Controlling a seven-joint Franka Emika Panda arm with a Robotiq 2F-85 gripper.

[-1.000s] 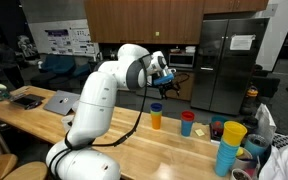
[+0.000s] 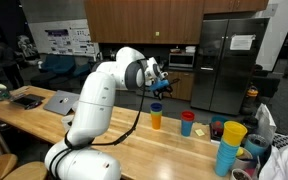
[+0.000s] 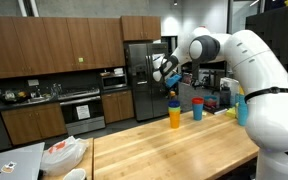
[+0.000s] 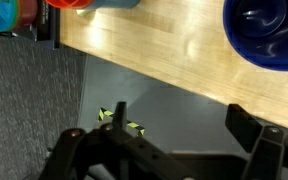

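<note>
A blue cup (image 2: 156,107) sits on top of an orange-yellow cup (image 2: 156,122) on the wooden table, and the same pair shows in exterior view 2. To its right stands a red cup (image 2: 187,117) on a blue one (image 2: 187,129). My gripper (image 2: 164,90) hangs above and apart from the blue-topped stack. In the wrist view my open gripper has nothing between its fingers. The open mouth of the blue cup (image 4: 269,35) lies at upper right, outside the fingers. The red cup (image 4: 72,3) is cut off by the top edge.
A taller stack with a yellow cup (image 2: 234,132) over blue cups (image 2: 226,155) stands at the table's right, near a container of assorted items. A laptop (image 2: 61,102) lies at left. The table's far edge and grey floor (image 4: 164,105) show under my gripper. The front middle is clear.
My gripper has come slightly lower, closer to the height of the blue cup. The cups have not moved.
</note>
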